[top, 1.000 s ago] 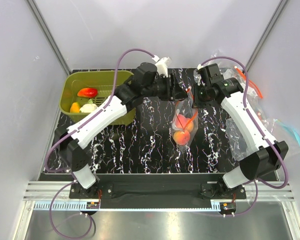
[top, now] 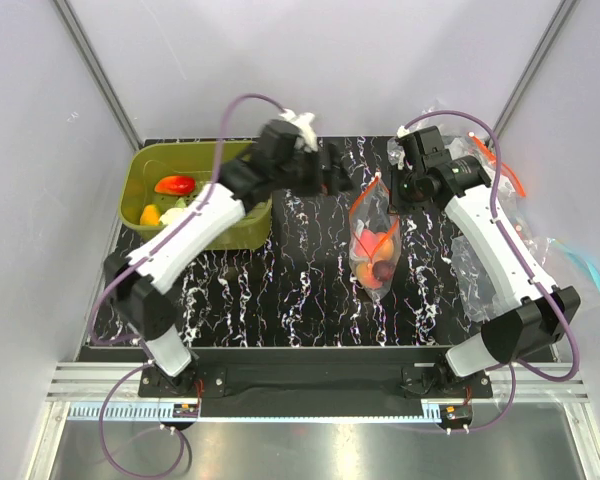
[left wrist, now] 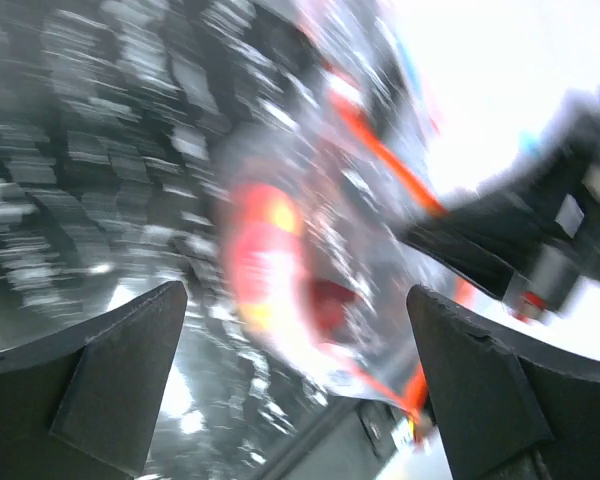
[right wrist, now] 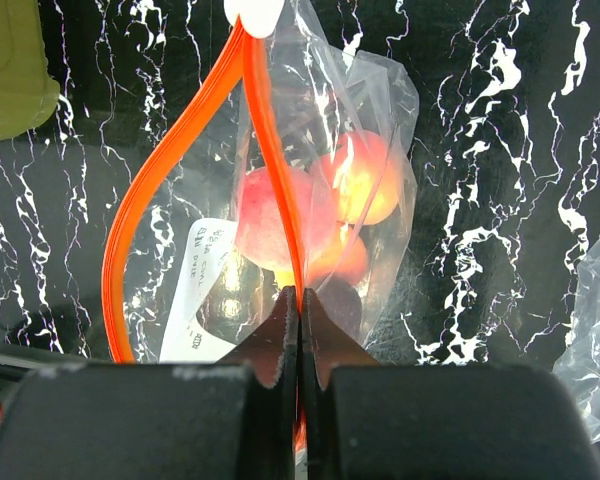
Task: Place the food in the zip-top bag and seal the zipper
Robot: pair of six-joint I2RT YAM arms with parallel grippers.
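A clear zip top bag (top: pixel 358 213) with an orange zipper stands at the table's centre right, its mouth spread apart. Inside are several round fruits: peaches (right wrist: pixel 363 178) and a dark plum-like fruit (top: pixel 383 270) near the bottom. My right gripper is shut on one side of the bag's mouth, the orange zipper strip (right wrist: pixel 270 140) running into its fingertips. Left of the bag, my left gripper (top: pixel 338 175) hangs open and blurred. Nothing sits between its fingers in the left wrist view.
At the back left stands a green bin (top: pixel 140 178) with a red pepper (top: pixel 175 185), a yellow item (top: pixel 150 215) and a cauliflower (top: pixel 173 214). Other empty bags (top: pixel 475 285) lie along the right. The table's front middle is clear.
The left gripper has swung left from over the bag's mouth. The dark plum-like fruit is now down in the bag. The right arm has held still.
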